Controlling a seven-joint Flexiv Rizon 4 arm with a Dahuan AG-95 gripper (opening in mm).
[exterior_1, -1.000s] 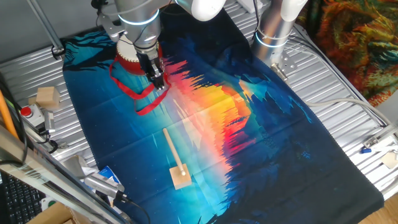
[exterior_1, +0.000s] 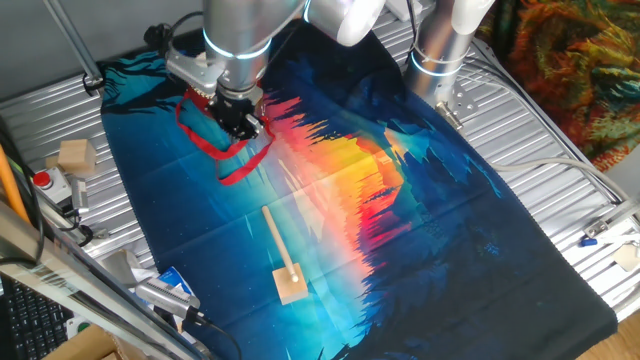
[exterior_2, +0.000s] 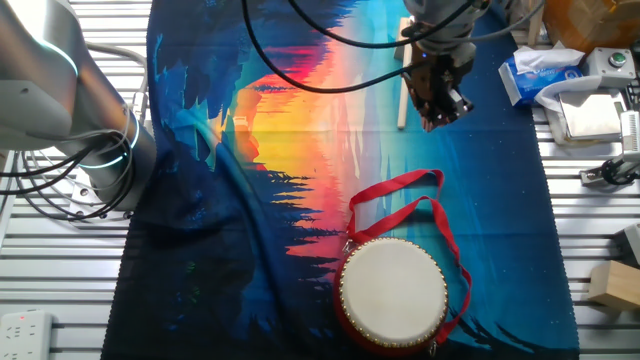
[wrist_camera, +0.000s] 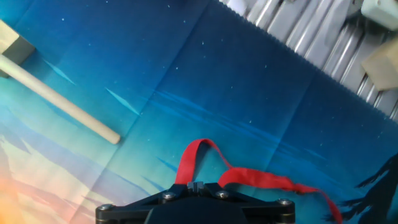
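A drum (exterior_2: 394, 291) with a pale round head lies on the printed cloth in exterior view 2. In exterior view 1 the arm hides most of it. Its red strap (exterior_1: 240, 172) is spread in loops on the cloth, and part of the strap (wrist_camera: 261, 178) shows ahead of the fingers in the wrist view. My gripper (exterior_1: 251, 131) hangs over the cloth near the strap. Its fingertips (wrist_camera: 191, 186) meet in the wrist view, with nothing visible between them. A wooden mallet (exterior_1: 289, 283), block head and thin handle, lies apart from the strap.
The colourful cloth (exterior_1: 450, 290) has wide bare areas on its right side. At its left edge are a wooden block (exterior_1: 77, 157), a red-buttoned box (exterior_1: 50, 185) and a tissue pack (exterior_2: 541, 73). Dark cables hang from the arm in exterior view 2.
My gripper has shifted slightly left and up in exterior view 1, and the wrist has turned. The arm now covers more of the drum; strap and mallet have stayed put.
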